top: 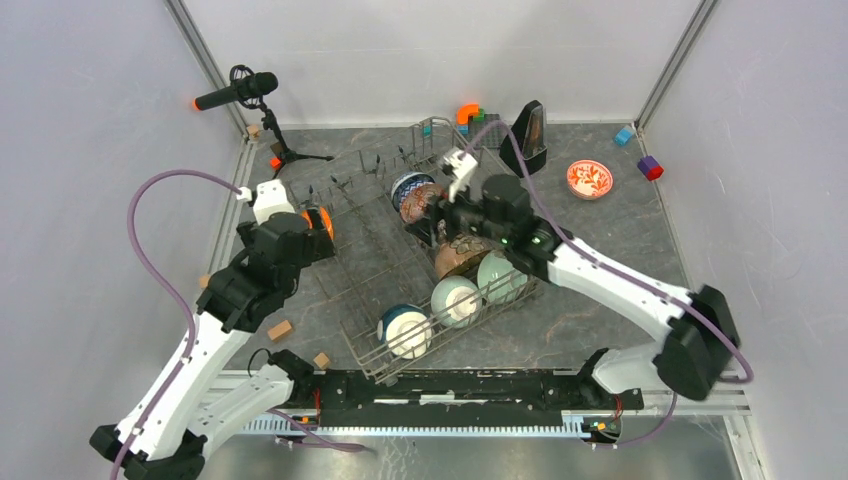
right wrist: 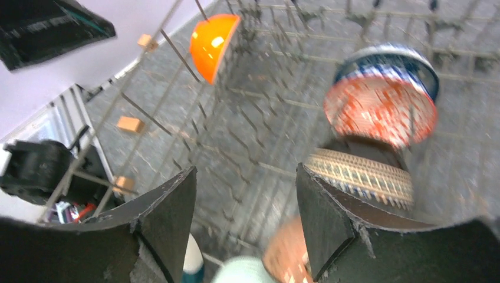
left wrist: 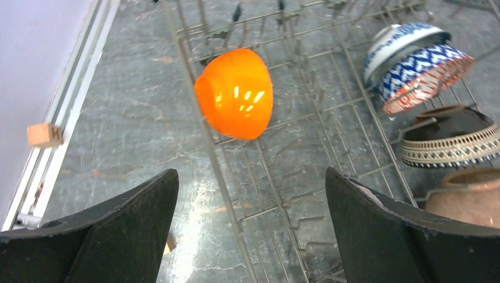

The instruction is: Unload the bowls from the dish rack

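Observation:
Several bowls stand tilted in the wire dish rack (top: 365,235). An orange bowl (left wrist: 239,94) leans at its left side, ahead of my open, empty left gripper. Along the middle row are blue-patterned bowls (left wrist: 421,68), an orange-patterned bowl (right wrist: 380,109), a dark bowl with a beaded band (right wrist: 365,174) and a brown bowl (top: 460,255). Two pale green bowls (top: 457,302) and a blue-and-white bowl (top: 405,331) sit at the front. My right gripper is over the middle row, its fingers apart and nothing between them.
An orange-and-white patterned bowl (top: 589,179) rests on the counter right of the rack, with free room around it. A black grater-like object (top: 525,140) stands behind. A microphone on a tripod (top: 265,90) is at back left; small wooden blocks (top: 280,330) lie at left.

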